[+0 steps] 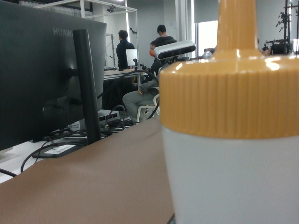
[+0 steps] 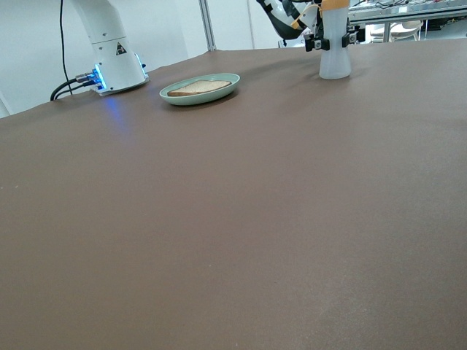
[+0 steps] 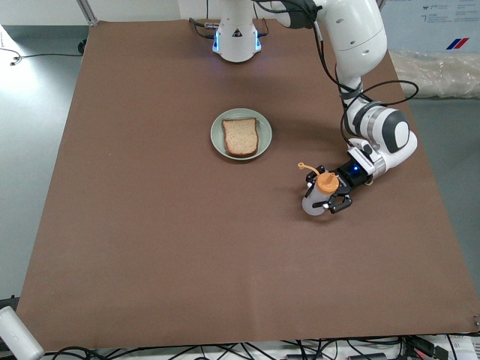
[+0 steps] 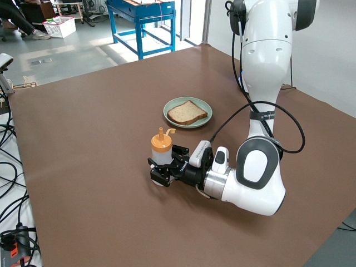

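A squeeze bottle (image 3: pixel 315 202) with an orange cap and pale body is at my gripper (image 3: pixel 322 196), right of and nearer than the plate in the left camera view. The black fingers are closed on its sides, as the top camera view shows with the bottle (image 2: pixel 335 55) upright between them. In the wrist view the bottle (image 1: pixel 233 177) fills the right half. A slice of bread (image 3: pixel 240 136) lies on a pale green plate (image 3: pixel 217 142); the right camera view shows the same plate (image 4: pixel 169 104) behind the gripper.
The brown table (image 3: pixel 187 247) is clear elsewhere. The robot base (image 3: pixel 236 41) stands at the back. Cables and equipment run along the table's edge, and a monitor (image 1: pixel 46 70) shows in the wrist view.
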